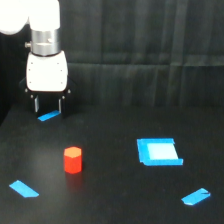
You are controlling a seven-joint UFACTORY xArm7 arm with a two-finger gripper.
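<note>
My gripper hangs below the white arm at the upper left, its two dark fingers spread apart with nothing visible between them. A red block stands on the black table in front of it, to the right and nearer the camera. Farther right lies a white square edged with blue tape, with nothing on it.
Blue tape strips lie on the table at the front left, front right and near the gripper. A dark curtain closes off the back. Between block and square the table is clear.
</note>
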